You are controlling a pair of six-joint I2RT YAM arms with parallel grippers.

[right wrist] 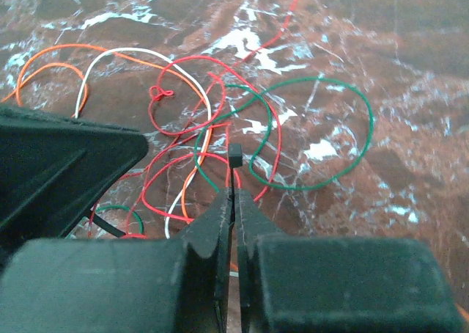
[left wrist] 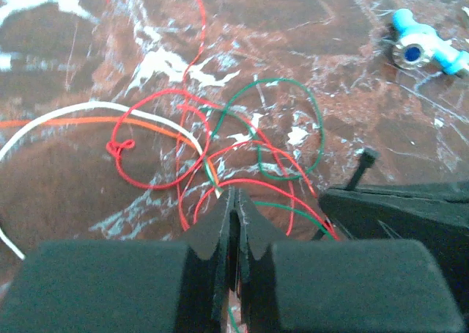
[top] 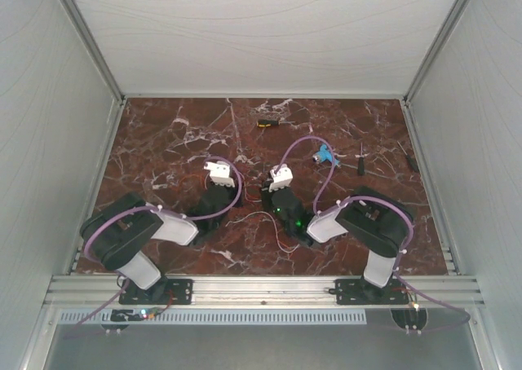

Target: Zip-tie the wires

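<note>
Red, green, white and orange wires [left wrist: 157,119] lie in loose loops on the marble table, most clearly in both wrist views. A black zip tie [right wrist: 234,155] shows its small square head just above the fingertips of my right gripper, which is shut on it. In the left wrist view that zip tie's head [left wrist: 366,158] rises over the right gripper. My left gripper is shut above the wires; nothing clear shows between its tips. A short black strip [right wrist: 106,224] emerges below it in the right wrist view; I cannot tell whether the fingers hold it.
A blue fitting [top: 325,155] lies to the right behind the arms. A yellow-black tool [top: 267,124] is at the back, with a screwdriver [top: 361,165] and another dark tool [top: 412,164] on the right. The two grippers are close together; the table's left rear is clear.
</note>
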